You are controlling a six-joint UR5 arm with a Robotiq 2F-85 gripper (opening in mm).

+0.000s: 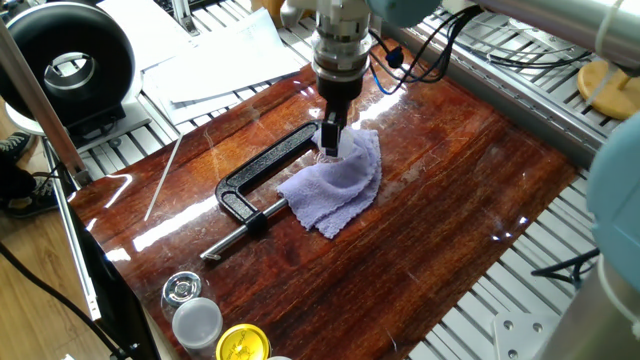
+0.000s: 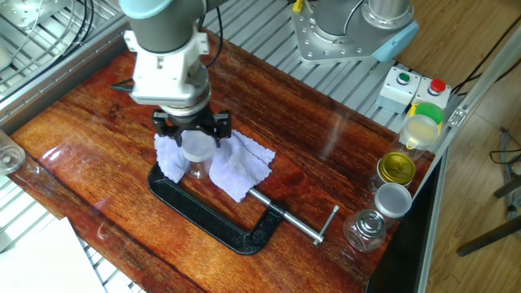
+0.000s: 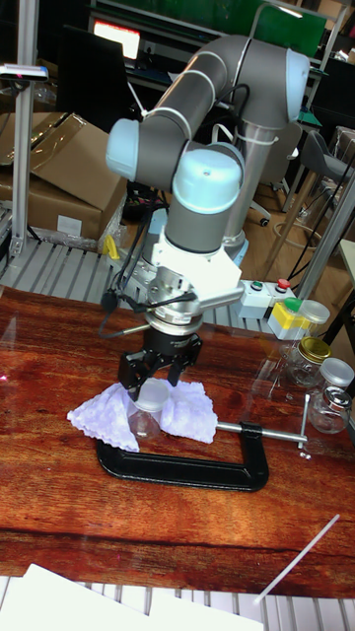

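Observation:
A clear jar with a white lid [image 2: 198,145] stands amid a lilac cloth [image 2: 241,165], inside the frame of a black C-clamp [image 2: 203,216]. My gripper [image 2: 194,133] points down over the jar, its fingers [image 2: 222,125] spread wide on either side of the lid. In exterior view 3 the jar's white lid [image 3: 154,393] shows below and between the open fingers, with the cloth [image 3: 189,410] bunched on both sides. Whether a finger touches the lid cannot be made out. From exterior view 1, the gripper [image 1: 332,150] partly covers the lid, and the cloth [image 1: 335,190] hides most of the jar.
Several jars line the table's edge, among them one with a gold lid [image 2: 397,168] and one with a silver lid [image 2: 369,223]. The clamp's screw handle [image 2: 326,224] sticks out toward them. A button box [image 2: 399,88] sits beyond. Much of the wooden table [image 1: 450,200] is bare.

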